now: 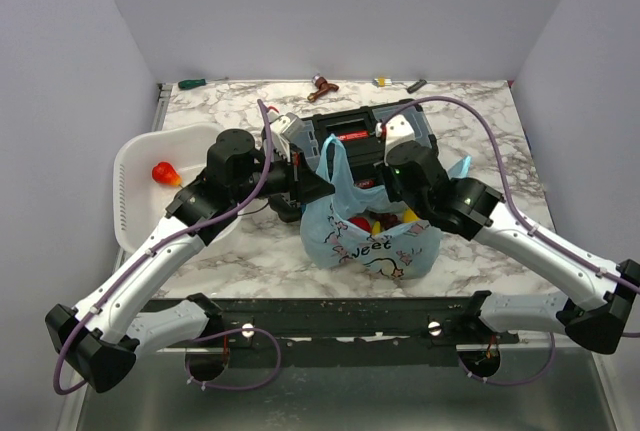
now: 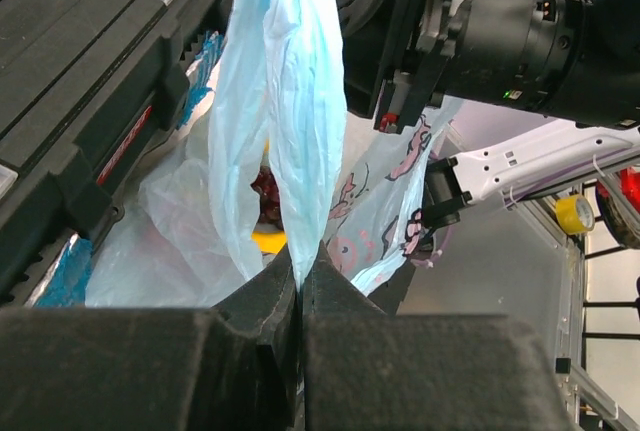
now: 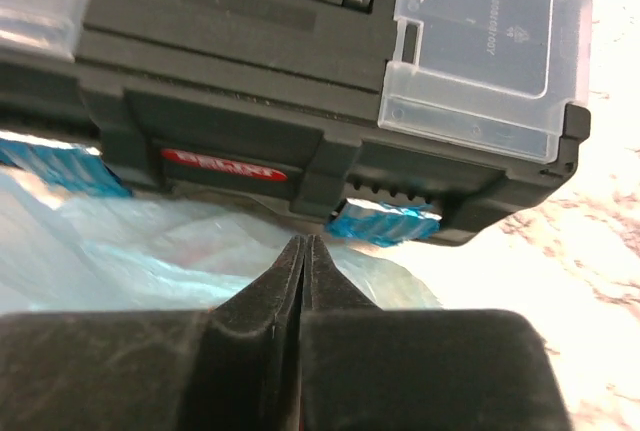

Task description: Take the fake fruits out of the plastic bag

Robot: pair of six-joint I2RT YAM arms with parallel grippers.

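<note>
A light-blue plastic bag (image 1: 375, 254) with printed drawings sits with its mouth open at the table's front. Inside it, a red fruit (image 1: 360, 223), a dark red one (image 1: 388, 220) and a yellow one (image 1: 410, 215) show partly; the left wrist view also catches the dark red fruit (image 2: 266, 194). My left gripper is shut on the bag's left handle (image 2: 305, 121), which stands up from the fingers. Over the bag's mouth, my right gripper points down, shut with nothing visible between its fingers. The bag's film (image 3: 190, 236) spreads beyond its tips.
A black toolbox (image 1: 352, 136) with clear-lidded compartments stands right behind the bag. At left, a white bin (image 1: 128, 196) holds one red-orange fruit (image 1: 166, 173). Small tools, including a green-handled one (image 1: 192, 83), lie along the back edge. Bare marble-patterned table (image 1: 480, 131) shows at right.
</note>
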